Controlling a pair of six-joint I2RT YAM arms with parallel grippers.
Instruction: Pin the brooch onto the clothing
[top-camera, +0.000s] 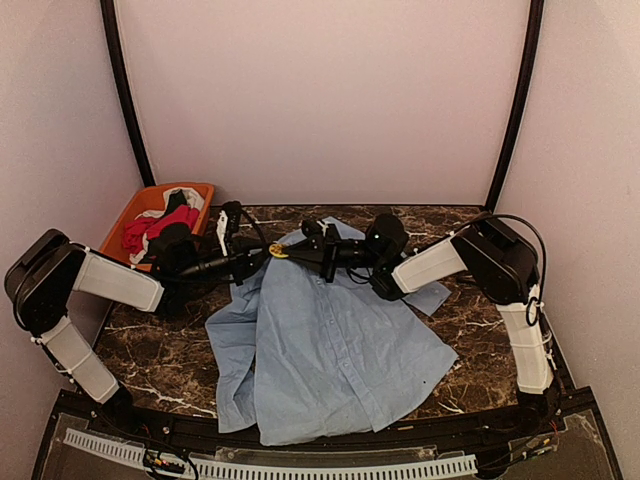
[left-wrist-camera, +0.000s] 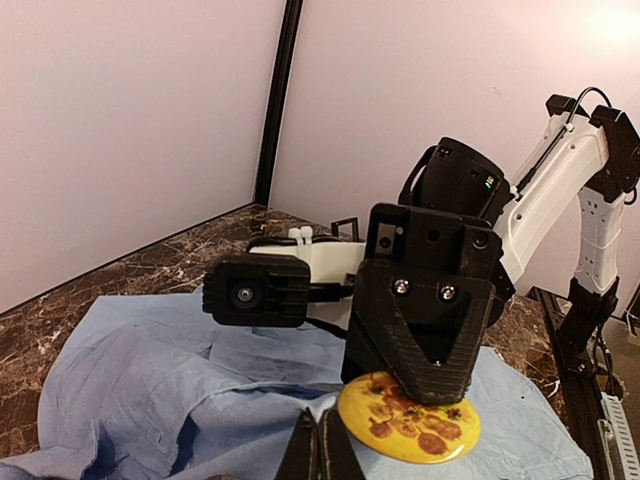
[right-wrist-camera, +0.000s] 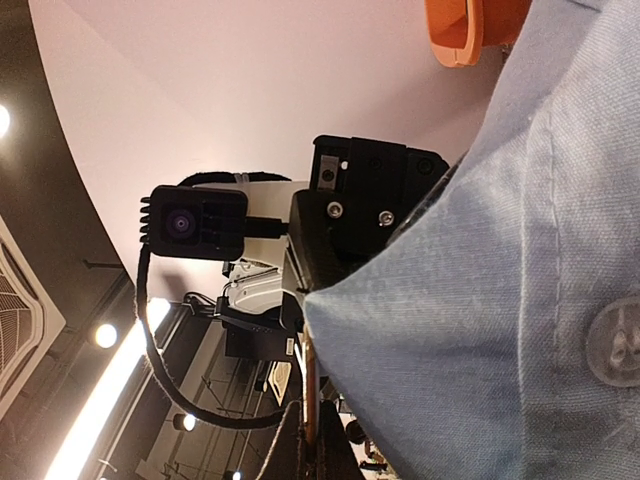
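A yellow, patterned round brooch (left-wrist-camera: 405, 430) is at the tip of my right gripper (top-camera: 290, 251), which is shut on it above the light blue shirt (top-camera: 340, 370). My left gripper (top-camera: 262, 256) meets it from the left and is shut on a raised fold of the shirt, seen at the bottom of the left wrist view beside the brooch. In the right wrist view the pinched cloth rises to a point at the fingertips, where the brooch shows only as a thin edge. Whether its pin is through the cloth cannot be told.
An orange bin (top-camera: 130, 220) with red and white cloth stands at the back left. The dark marble table (top-camera: 150, 350) is bare at the left front and at the right around the shirt.
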